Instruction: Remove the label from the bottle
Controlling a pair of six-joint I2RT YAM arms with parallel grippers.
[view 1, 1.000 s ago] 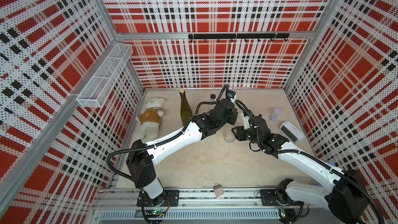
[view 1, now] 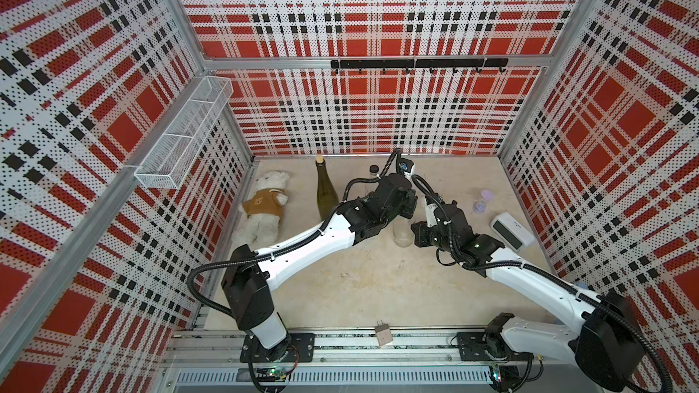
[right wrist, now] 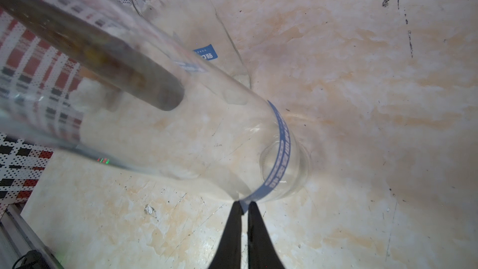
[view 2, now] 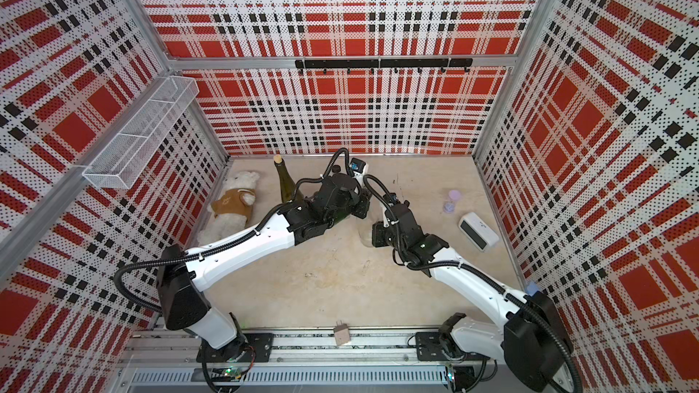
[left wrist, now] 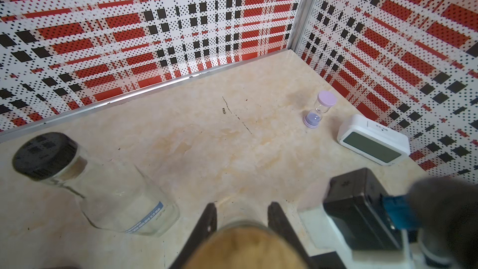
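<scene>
A clear bottle (right wrist: 189, 134) with a blue band label (right wrist: 281, 144) near its base stands mid-table, mostly hidden by the arms in the top views. My left gripper holds its top, where a tan cap (left wrist: 244, 251) shows. My right gripper is at the bottle's lower side, fingertips close together at the lower end of the blue label; whether they pinch it is unclear.
A second clear bottle (left wrist: 119, 199) stands behind. A green bottle (view 1: 327, 193) and teddy bear (view 1: 265, 211) are at left; an hourglass (left wrist: 313, 118) and white clock (left wrist: 373, 147) at right.
My right gripper has shifted very slightly at the bottle's base; the left arm looks still.
</scene>
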